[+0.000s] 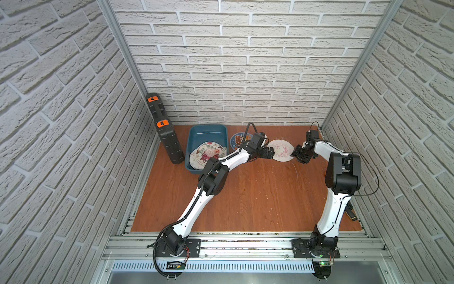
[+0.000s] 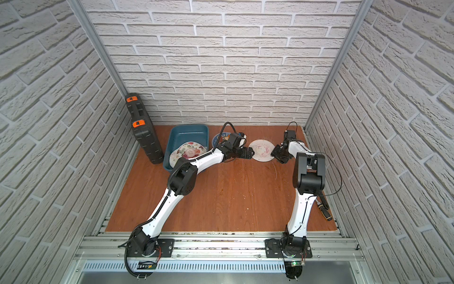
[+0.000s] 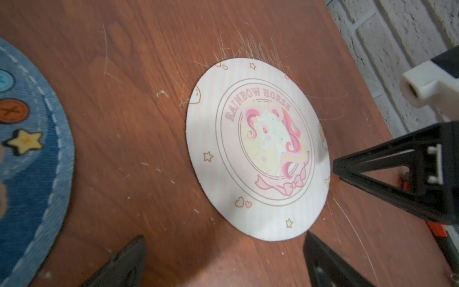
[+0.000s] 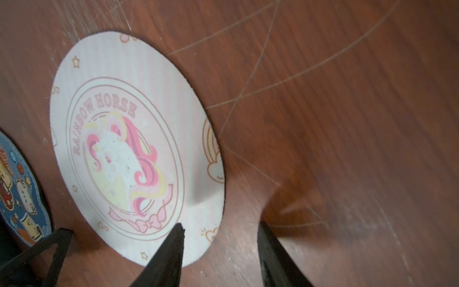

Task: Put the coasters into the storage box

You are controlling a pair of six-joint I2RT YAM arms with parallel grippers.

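Note:
Flat on the table lies a round pink coaster [image 1: 282, 150] with a horse print, seen whole in the left wrist view. Left of it is a blue denim-patterned coaster [image 3: 33, 157], partly covered by the left arm in the top views. The teal storage box [image 1: 191, 142] holds a floral coaster [image 1: 208, 151]. My left gripper stands open by the pink coaster's left side, nothing between its fingers. At that coaster's right edge my right gripper has its fingers parted; one finger [image 4: 165, 256] overlaps the rim in view, and whether it touches cannot be told.
A black case with two orange labels [image 1: 162, 123] stands left of the box. A black-handled tool [image 1: 350, 211] lies at the table's right edge. Brick-patterned walls close in the back and sides. The front middle of the table [image 1: 264, 198] is bare.

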